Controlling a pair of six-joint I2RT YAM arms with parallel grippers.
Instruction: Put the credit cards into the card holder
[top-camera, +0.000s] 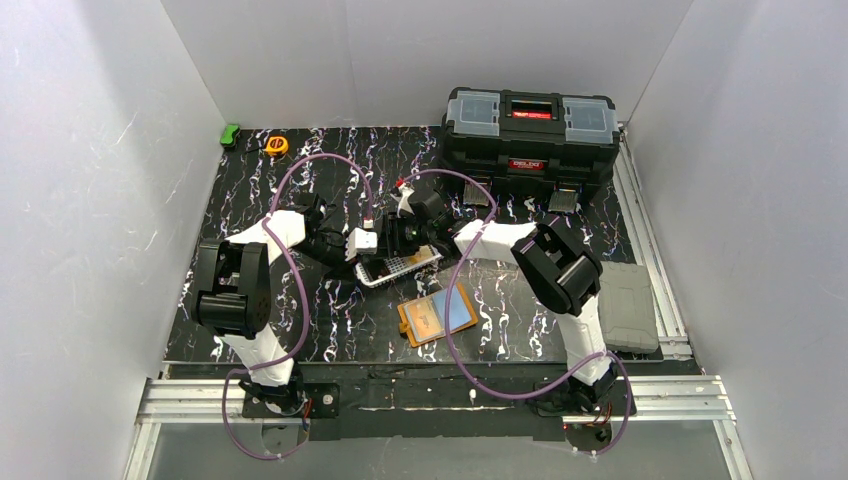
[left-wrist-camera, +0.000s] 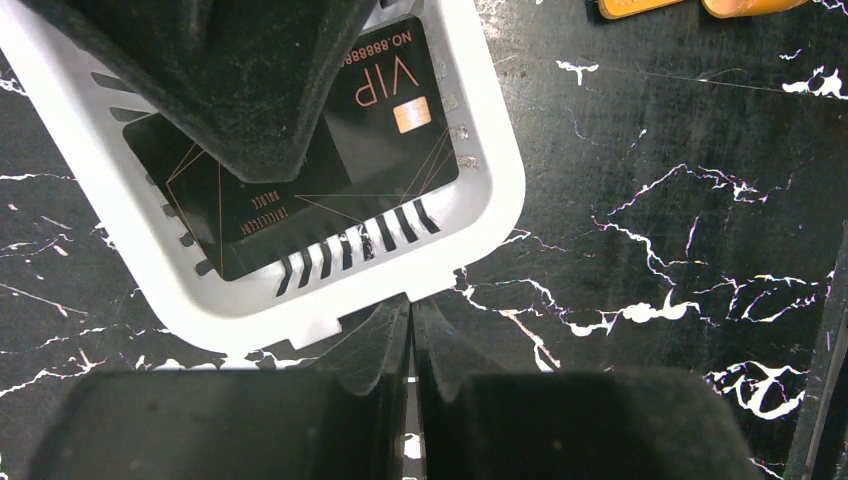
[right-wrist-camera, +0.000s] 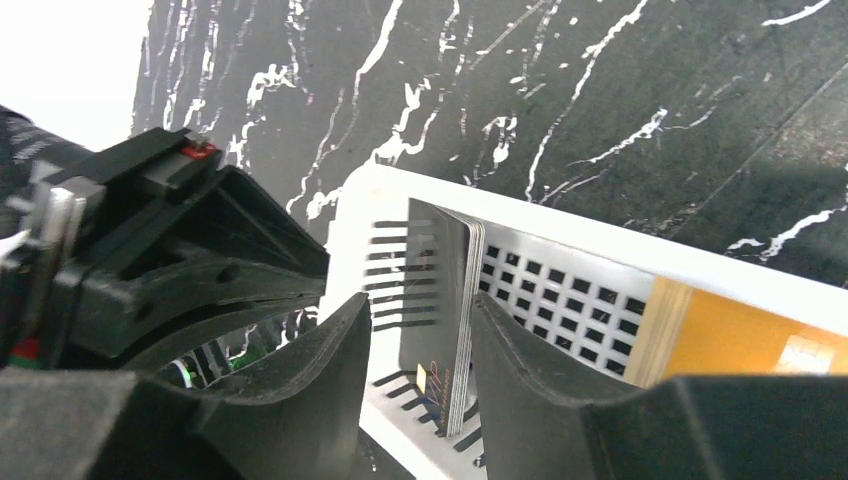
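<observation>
A white slotted basket (top-camera: 398, 268) stands mid-table. At its left end, black VIP cards (left-wrist-camera: 385, 120) rest; seen from the right wrist, a thin stack of cards (right-wrist-camera: 462, 310) is raised at a tilt, its edges showing. My right gripper is open, one finger on each side of this stack; contact cannot be made out. My left gripper is shut at the basket's outer rim, nothing visible between its fingers. Nearer the front lies the opened orange card holder (top-camera: 472, 321), a tan card and a light blue one showing in it.
An orange card (right-wrist-camera: 740, 335) lies at the basket's other end. A black toolbox (top-camera: 530, 145) fills the back right, and a grey case (top-camera: 627, 308) sits at the right edge. An orange tape measure (top-camera: 277, 146) is at back left. Bare table surrounds the holder.
</observation>
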